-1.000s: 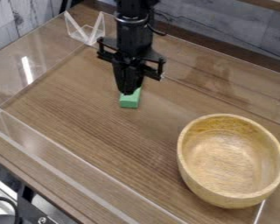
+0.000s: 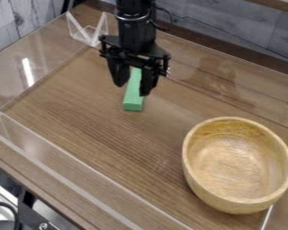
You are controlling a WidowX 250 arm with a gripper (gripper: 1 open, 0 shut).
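The black arm with its gripper (image 2: 134,68) hangs over the upper middle of the wooden surface, above a green block (image 2: 133,102). The block lies upright in the view, partly covered by the gripper. Whether the fingers are open or shut is hard to tell.
A large pale yellow bowl (image 2: 236,165) stands at the lower right. The wooden surface (image 2: 75,135) is clear to the left and below the block. Cables lie at the lower left corner, and clear plastic edges line the left side.
The gripper has shifted up in the view, uncovering more of the green block. The bowl has not moved.
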